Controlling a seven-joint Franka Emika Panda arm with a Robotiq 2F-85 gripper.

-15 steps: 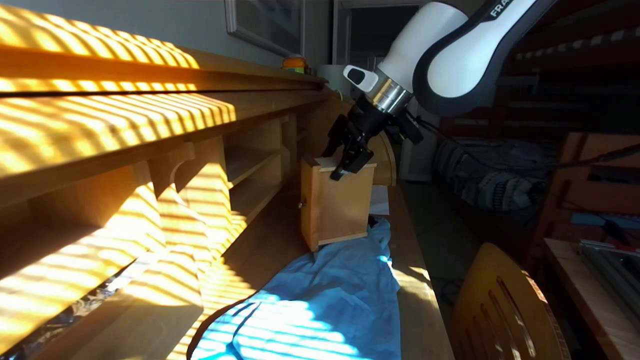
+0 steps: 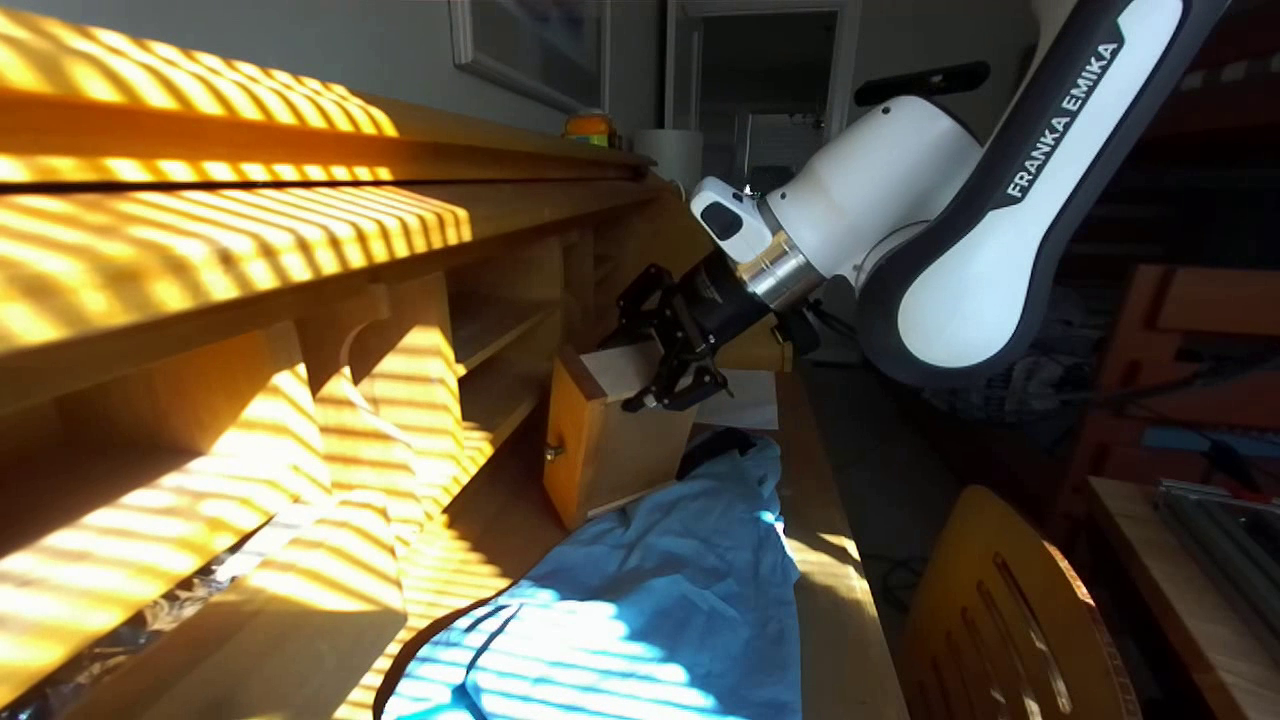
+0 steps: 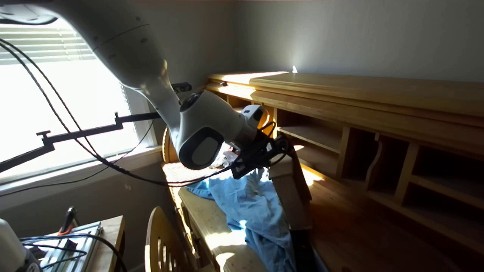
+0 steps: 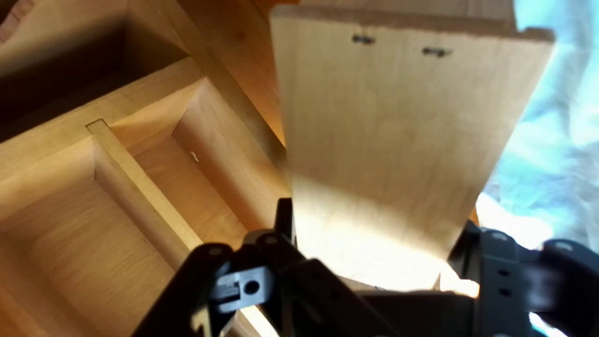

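Note:
A small wooden drawer (image 2: 642, 450) with a knob on its front stands tilted over the desk, beside the blue cloth (image 2: 648, 588). My gripper (image 2: 666, 378) is at its upper part, shut on it, with one finger on either side. The wrist view has the drawer's pale flat side (image 4: 387, 135) between the fingers, with two dark marks near its far edge. From the other side, the drawer (image 3: 290, 195) appears in shadow beneath my gripper (image 3: 272, 158). Whether its lower edge touches the desk or cloth is hard to tell.
Open shelf compartments (image 2: 510, 312) line the back of the desk (image 3: 363, 226), close to the drawer. A wooden chair (image 2: 1008, 612) stands along the front edge. Bare desktop lies between drawer and shelves.
My arm and gripper have come lower and nearer this camera. The drawer has moved left towards the shelves with the gripper and is now more tilted.

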